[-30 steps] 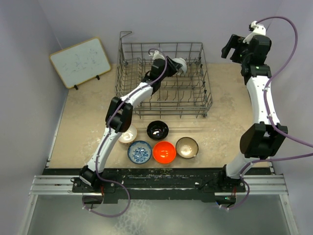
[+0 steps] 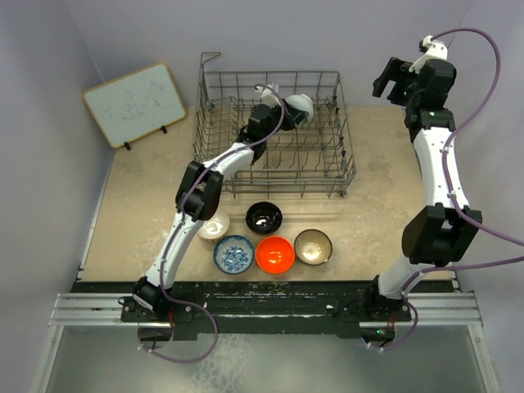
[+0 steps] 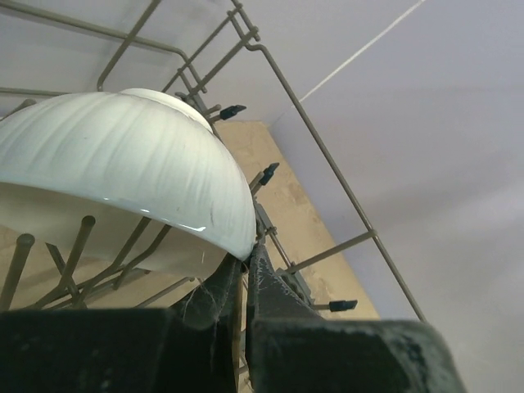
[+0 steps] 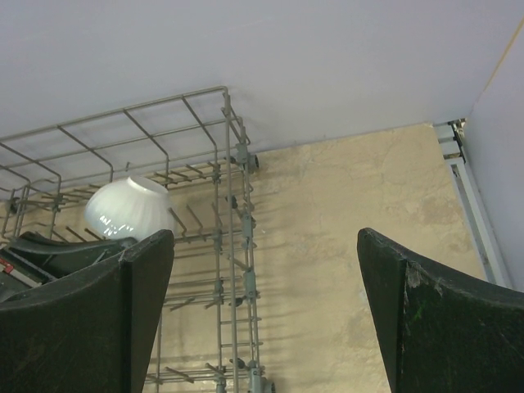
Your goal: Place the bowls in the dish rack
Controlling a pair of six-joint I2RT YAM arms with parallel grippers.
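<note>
A white bowl [image 2: 300,103] rests tilted among the back tines of the dish rack [image 2: 350,164]. In the left wrist view the bowl [image 3: 123,147] has its rim at the tips of my shut left gripper; whether the rim is between the fingers is unclear. My right gripper [image 2: 390,80] stands open above the counter right of the rack. Bowls sit in front of the rack: white [image 2: 213,227], black [image 2: 264,217], blue-patterned [image 2: 234,255], orange [image 2: 275,255] and beige [image 2: 313,246].
A whiteboard [image 2: 133,101] stands at the back left. Bare counter [image 2: 131,205] lies left and right of the rack. Walls enclose the counter at the back and both sides.
My left gripper has shifted very slightly to the right at the white bowl in the rack. The right arm has hardly moved.
</note>
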